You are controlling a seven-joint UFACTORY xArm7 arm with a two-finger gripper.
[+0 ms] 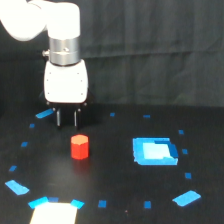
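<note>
A small red block [80,147] with a hexagonal outline rests on the black table, left of the middle. Behind it and slightly to its left hangs my gripper [67,117], its two dark fingers pointing down and apart. Nothing shows between the fingers, and in this view they stand clear of the block. Over to the right lies a blue-rimmed square tray [138,151] with a white patch inside.
A pale block [53,213] is cut off by the bottom edge at the left. Blue tape marks, such as a strip [186,198] at the lower right, are scattered over the table. Between red block and tray the surface is clear.
</note>
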